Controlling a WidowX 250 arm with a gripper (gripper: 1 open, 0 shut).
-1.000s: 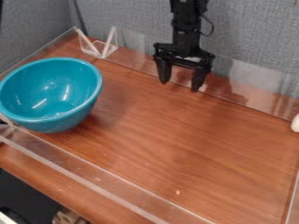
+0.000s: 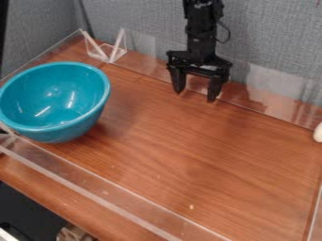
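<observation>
My black gripper (image 2: 195, 83) hangs from the arm at the back middle of the wooden table, in front of the grey padded wall. Its two fingers point down and stand apart, with nothing visible between them. A large teal bowl (image 2: 53, 104) sits at the left of the table, well away from the gripper.
A clear plastic bracket (image 2: 104, 51) stands at the back left. A small white object (image 2: 315, 133) is cut off at the right edge. Clear plastic strips border the table (image 2: 189, 169), whose middle and right are bare.
My gripper has shifted very slightly. The bowl and bracket are where they were.
</observation>
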